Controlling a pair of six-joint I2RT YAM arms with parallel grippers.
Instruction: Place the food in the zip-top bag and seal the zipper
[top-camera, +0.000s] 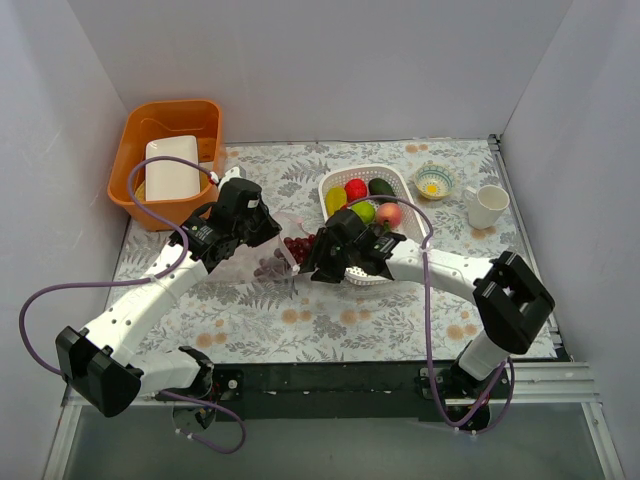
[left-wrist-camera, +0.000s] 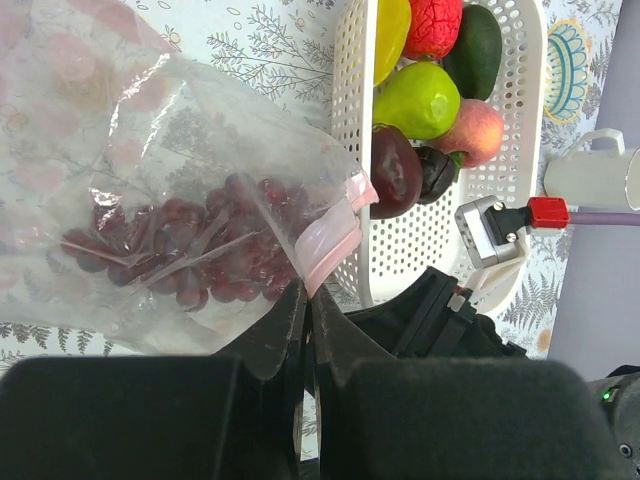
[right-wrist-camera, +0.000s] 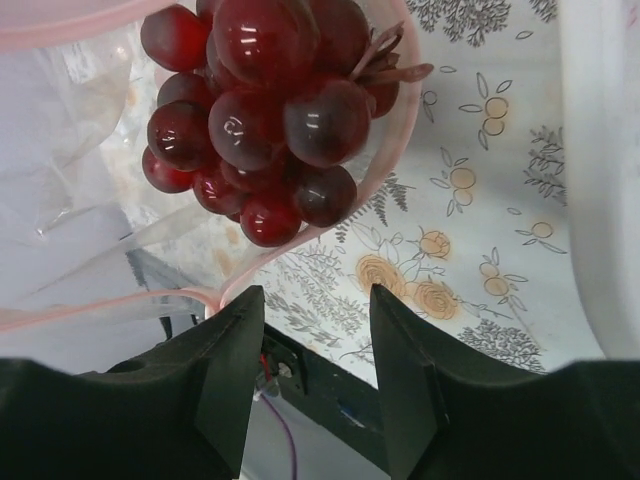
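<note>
A clear zip bag (left-wrist-camera: 150, 140) with pink zipper edges lies between the arms, a bunch of red grapes (left-wrist-camera: 190, 250) inside it. My left gripper is shut at the bag's mouth, by the pink strip; any thin film between its fingers is hard to tell. My right gripper stands open low beside the bag's mouth, where grapes (right-wrist-camera: 250, 130) show close up within the pink rim.
A white basket (left-wrist-camera: 350, 110) of mixed produce stands right of the bag. Beyond it are a patterned bowl (top-camera: 433, 181) and a white mug (top-camera: 488, 205). An orange bin (top-camera: 140, 150) sits at back left.
</note>
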